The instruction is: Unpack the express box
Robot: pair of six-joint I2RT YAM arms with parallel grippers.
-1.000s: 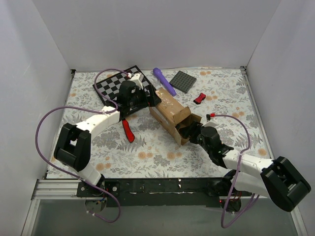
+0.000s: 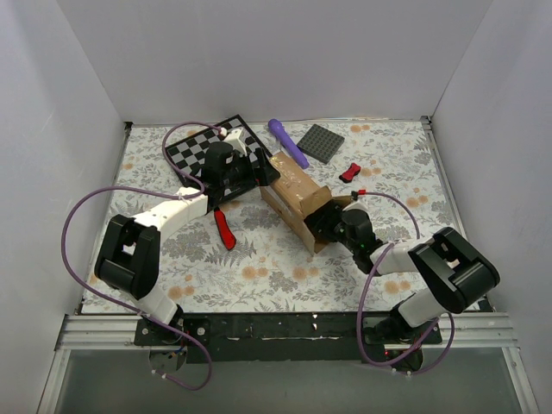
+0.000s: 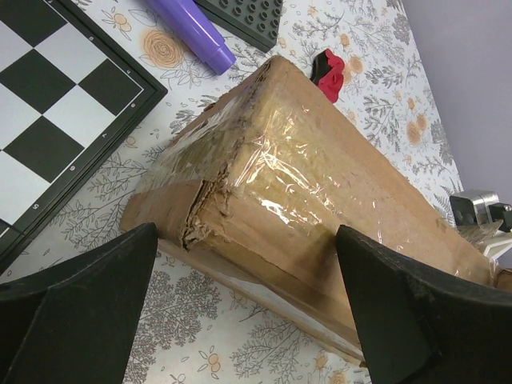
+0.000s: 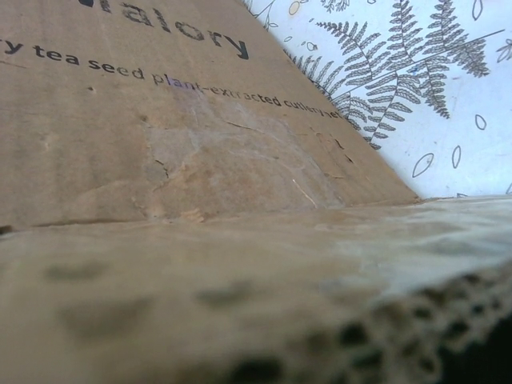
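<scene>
The brown cardboard box [image 2: 296, 184] lies slantwise on the table, its open end toward my right arm. In the left wrist view, clear tape shines across the box top [image 3: 296, 180]. Over its far-left end is my left gripper, its black fingers [image 3: 404, 300] wide apart with the box corner between and below them; contact is unclear. My right gripper [image 2: 321, 220] reaches into the open end among the flaps, its fingertips hidden. Printed cardboard [image 4: 160, 104] and a blurred corrugated edge [image 4: 384, 328] fill much of the right wrist view; the box's contents do not show.
A checkered board [image 2: 194, 155] lies behind the left arm. Behind the box are a purple tube [image 2: 287, 142] and a dark studded plate [image 2: 320, 143]. Small red items lie on either side: a long one [image 2: 225, 229] and a short one [image 2: 350, 172]. The front table area is clear.
My right gripper has moved left and deeper into the box's open end, and the flaps there have shifted. The left arm has stayed nearly still over the other end.
</scene>
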